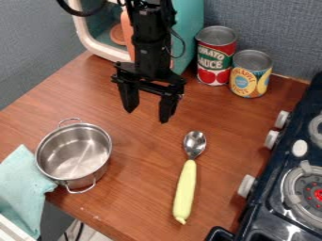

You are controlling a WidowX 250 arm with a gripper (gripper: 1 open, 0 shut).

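Note:
My black gripper (149,104) hangs open over the back middle of the wooden table, nothing between its two fingers. In front of it lie a spoon (185,174) with a pale yellow handle and, to the left, a steel pot (74,152). Behind to the right stand a red-and-green can (216,62) and a yellow-labelled can (249,80).
A black stove (265,206) with white knobs fills the right side. A teal-and-white holder (98,40) stands at the back behind the arm. A light blue cloth (18,185) is at the front left. The table's centre is clear.

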